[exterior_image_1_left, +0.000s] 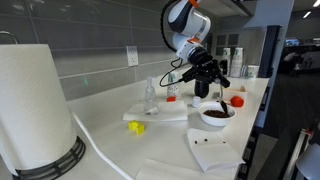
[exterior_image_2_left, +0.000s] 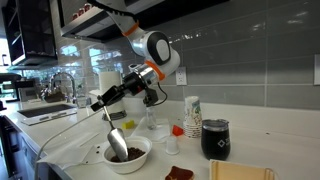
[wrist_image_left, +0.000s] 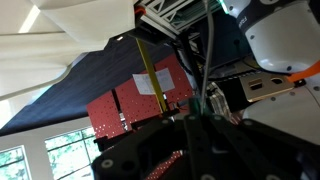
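A white bowl (exterior_image_2_left: 136, 163) holding dark brown contents stands on the counter; in exterior view 1 the same bowl (exterior_image_1_left: 217, 121) is near the right edge. A long metal spoon (exterior_image_2_left: 118, 145) stands tilted over the bowl, its lower end at the contents. At the spoon's upper end is my gripper (exterior_image_2_left: 98, 104), tilted sideways above the bowl. The wrist view shows a thin grey handle (wrist_image_left: 209, 50) running to my gripper's tips (wrist_image_left: 203, 110), which are shut on it. Exactly how the handle sits between the fingers is too dark to see.
A black tumbler (exterior_image_2_left: 216, 140), stacked cups (exterior_image_2_left: 192, 117) and a wooden tray (exterior_image_2_left: 240, 171) stand beside the bowl. A white towel (exterior_image_1_left: 214, 151) lies in front. A clear bottle (exterior_image_1_left: 151, 97) and a yellow object (exterior_image_1_left: 136, 127) are farther left. The front-left counter has a large white paper towel roll on it.
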